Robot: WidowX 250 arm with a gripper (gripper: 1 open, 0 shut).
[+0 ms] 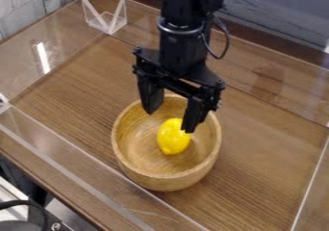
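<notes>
A yellow egg-shaped object [174, 137] lies in a round wooden bowl [166, 177] in the lower middle. Above it hangs my black gripper [172, 108], its fingers spread open over the back part of the bowl, one at the left and one at the right, with nothing visible between them.
Bare wooden table [257, 172] surrounds the bowl, with free room to both sides. Clear plastic brackets stand at the upper left and left edge. A black cable runs at the lower left corner.
</notes>
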